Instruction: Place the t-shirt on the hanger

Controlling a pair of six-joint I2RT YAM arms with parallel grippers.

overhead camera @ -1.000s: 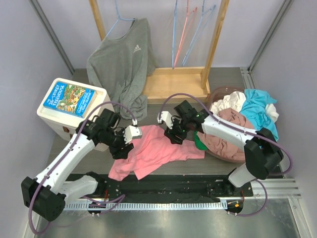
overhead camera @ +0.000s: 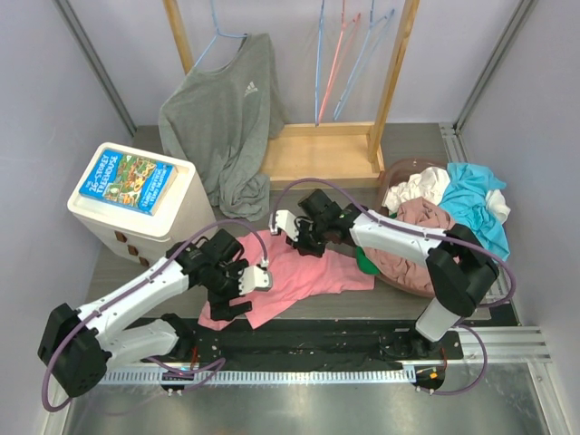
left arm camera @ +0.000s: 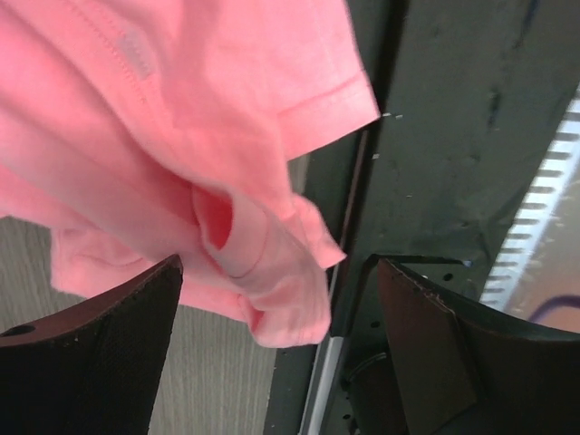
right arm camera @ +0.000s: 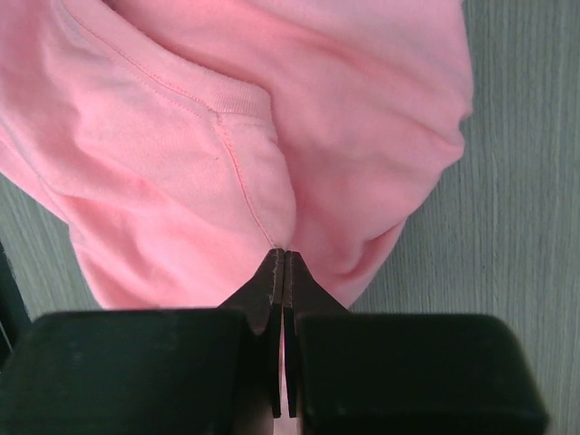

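A pink T-shirt lies crumpled on the floor between the arms. My left gripper hangs open over its lower-left corner; in the left wrist view a folded pink end sits between the spread fingers. My right gripper is at the shirt's upper part, fingertips shut against a seamed band of the pink cloth; whether cloth is pinched cannot be told. Empty hangers in blue and pink hang from the wooden rack.
A grey shirt hangs on the rack's left. A white box with a book stands at left. A bin of mixed clothes is at right. A dark edge runs along the front.
My left gripper has moved toward the front, to the shirt's lower-left corner. My right gripper has shifted left and up slightly over the shirt.
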